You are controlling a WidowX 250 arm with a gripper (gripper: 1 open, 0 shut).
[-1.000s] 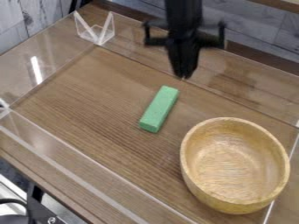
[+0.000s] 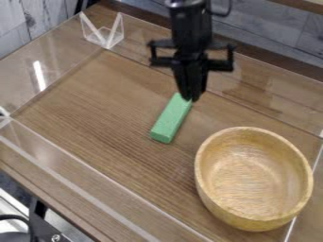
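Note:
A green rectangular block [image 2: 172,118] lies flat on the wooden board, a little left of a round beige bowl [image 2: 252,178]. My dark gripper [image 2: 190,88] hangs just above and behind the block's far end. Whether anything is between its fingers is not visible; the detail of the tips is blurred, and they look shut.
The bowl fills the lower right of the board. The left and lower middle of the board are bare wood. A clear plastic bracket [image 2: 104,30] stands at the upper left edge, and a cable [image 2: 15,222] shows at the bottom left corner.
My gripper has come down and forward toward the green block over the last second. The block and bowl have not visibly moved.

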